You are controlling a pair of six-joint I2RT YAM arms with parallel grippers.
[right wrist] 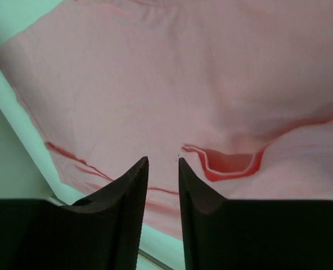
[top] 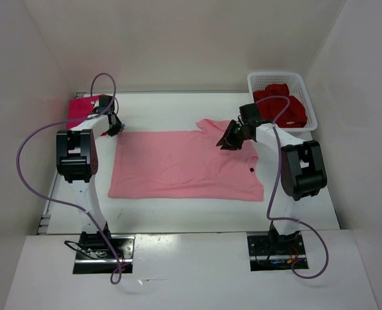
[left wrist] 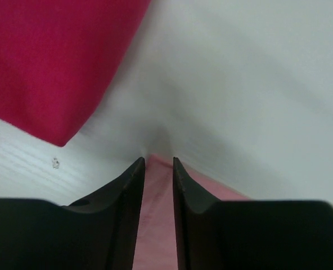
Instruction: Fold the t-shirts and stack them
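Note:
A pink t-shirt [top: 178, 165] lies spread on the white table, its collar and sleeve end at the right somewhat rumpled. My left gripper [top: 118, 129] is at the shirt's upper left corner. In the left wrist view its fingertips, a small gap apart, frame the pink corner [left wrist: 156, 163]; a firm hold does not show. Over the right part of the shirt hangs my right gripper [top: 224, 144]. Its fingers [right wrist: 134, 179] stand part open beside a raised, open fold [right wrist: 231, 169] of the pink cloth, with nothing between them.
A folded crimson shirt [top: 81, 111] lies at the back left, close to my left gripper. At the back right stands a white basket [top: 258, 82] holding dark red cloth [top: 282, 106]. Bare table [top: 165, 110] shows behind and in front of the pink shirt.

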